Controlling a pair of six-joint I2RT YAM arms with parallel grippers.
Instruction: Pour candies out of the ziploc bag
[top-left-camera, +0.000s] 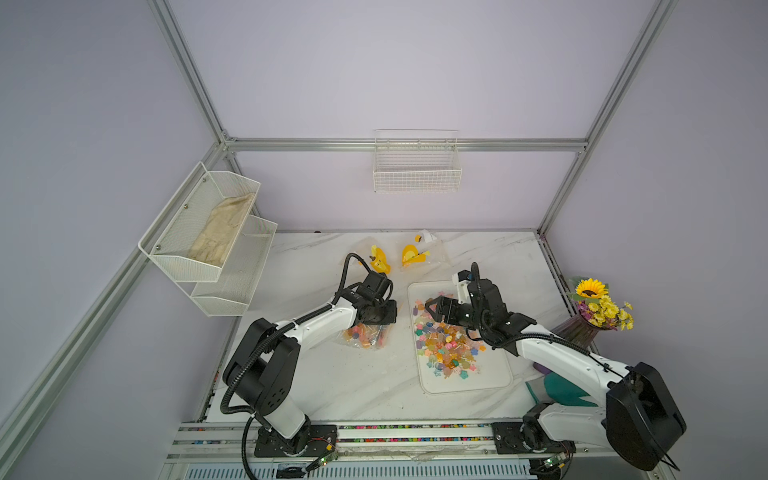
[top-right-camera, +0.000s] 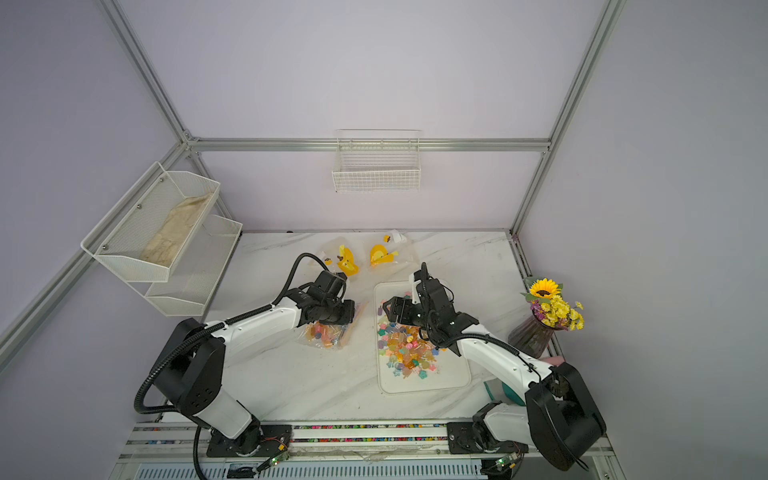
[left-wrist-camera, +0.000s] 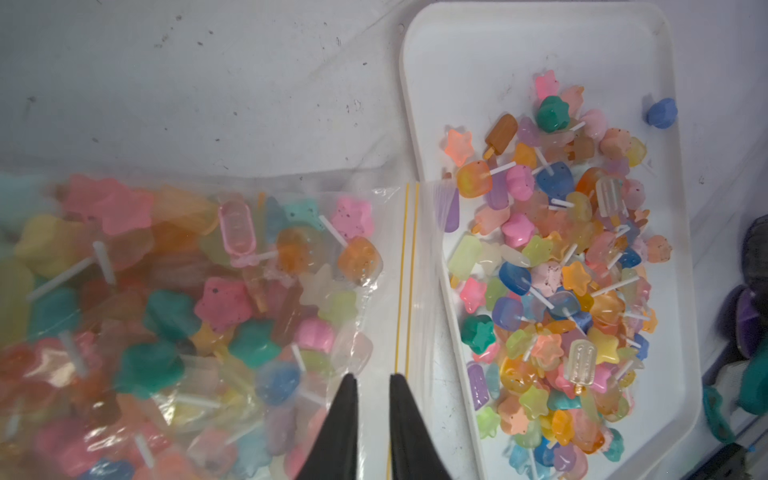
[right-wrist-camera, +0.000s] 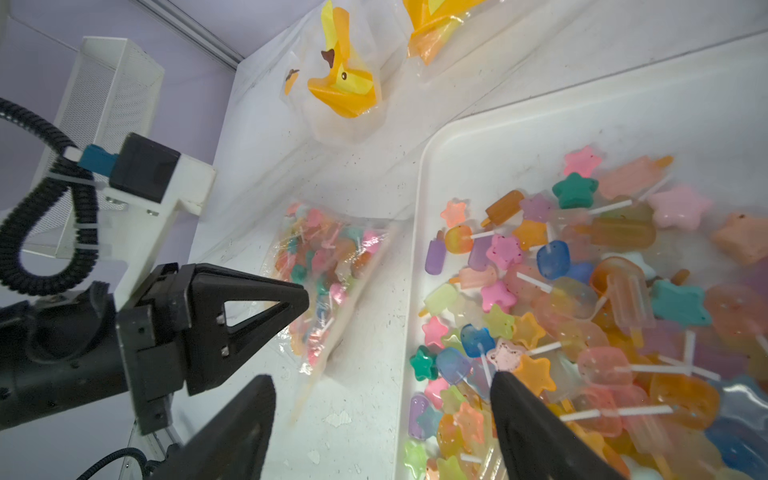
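The ziploc bag (left-wrist-camera: 200, 304), full of candies, lies flat on the table left of the white tray (left-wrist-camera: 536, 40); its zipper strip shows at the bag's right side in the left wrist view. Many candies (right-wrist-camera: 496, 296) lie loose in the tray. My left gripper is over the bag near the zipper side, its fingertips dark and close together, part open; whether anything lies between them is unclear. My right gripper hangs over the tray, open, fingers wide apart.
Two clear bags with yellow prints (top-left-camera: 412, 254) lie at the back. A flower vase (top-left-camera: 580, 332) stands at the right. Wire shelves (top-left-camera: 208, 281) hang at the left. The table's left part is mostly clear.
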